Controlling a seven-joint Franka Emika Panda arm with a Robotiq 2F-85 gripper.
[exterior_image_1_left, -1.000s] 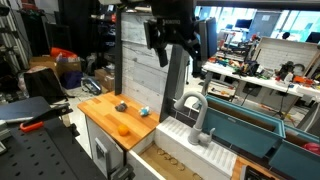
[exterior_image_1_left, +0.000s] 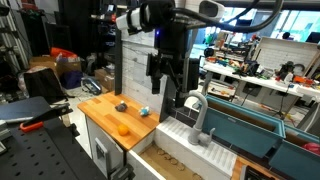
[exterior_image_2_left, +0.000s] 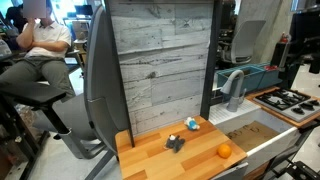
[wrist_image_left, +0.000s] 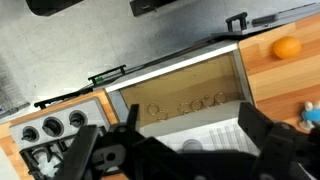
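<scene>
My gripper hangs over the counter with its black fingers wide apart and nothing between them. Below it in the wrist view is an open drawer (wrist_image_left: 175, 72) with a brown bottom and several small ring-like shapes along one side. The same gripper (exterior_image_1_left: 172, 92) shows in exterior view 1, well above the counter and in front of the grey faucet (exterior_image_1_left: 201, 113). An orange ball or fruit (exterior_image_1_left: 123, 129) rests on the wooden top, beyond the drawer's end in the wrist view. Near it sit a blue-and-white object (exterior_image_2_left: 192, 124) and a dark object (exterior_image_2_left: 176, 143).
A stove top with knobs (wrist_image_left: 50, 130) lies on the other side of the drawer. The faucet (exterior_image_2_left: 236, 88) stands upright behind the drawer. White plank panelling (exterior_image_2_left: 165, 65) rises behind the wooden top. Several tools crowd the far table (exterior_image_1_left: 270, 78).
The arm has come down, bringing my gripper lower towards the counter, and its fingers now show fully in exterior view 1. The objects on the wooden top have not moved.
</scene>
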